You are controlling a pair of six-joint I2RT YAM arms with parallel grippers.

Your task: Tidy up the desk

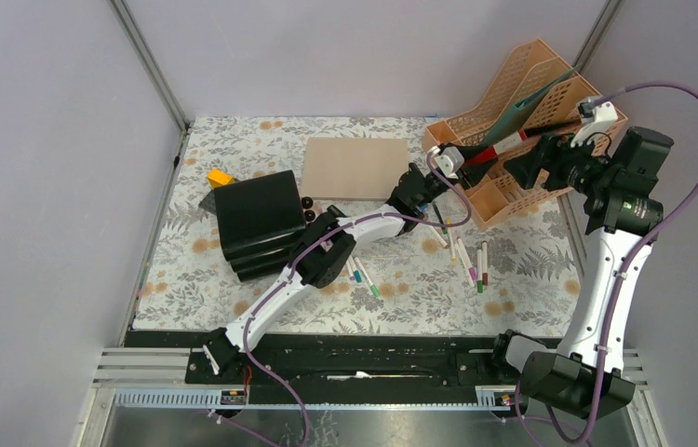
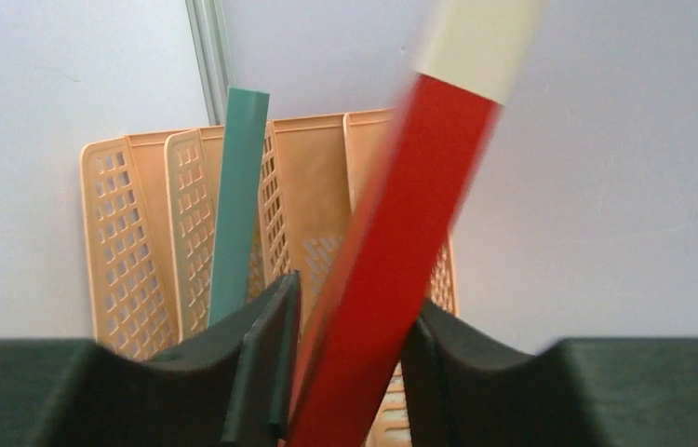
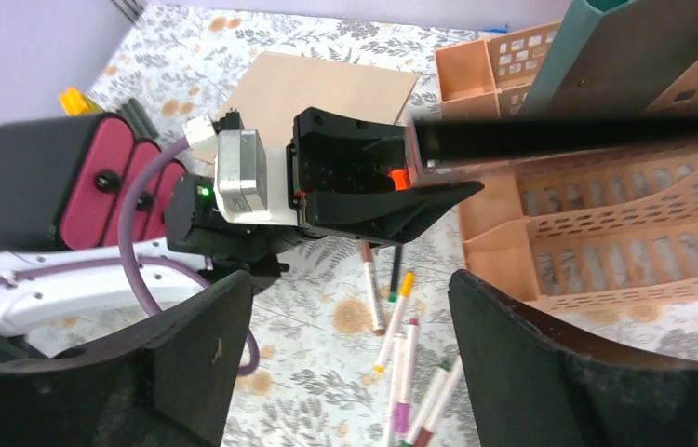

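A red binder [image 1: 503, 146] hangs tilted above the orange file organizer [image 1: 485, 93], near a teal file [image 1: 530, 101]; in the left wrist view the red binder [image 2: 392, 270] fills the middle, tilted, the teal file [image 2: 238, 196] behind it. My left gripper [image 1: 471, 163] is around the binder's near end, its fingers part open, gripping it. My right gripper [image 1: 527, 166] is raised over the organizer's front right, fingers apart, with the binder and markers below and ahead of it in the right wrist view.
Several markers [image 1: 476, 270] lie on the desk below the organizer. A beige board [image 1: 355, 163] lies at back centre, black cases [image 1: 257, 223] and a yellow object [image 1: 220, 177] at left. The front right desk is fairly clear.
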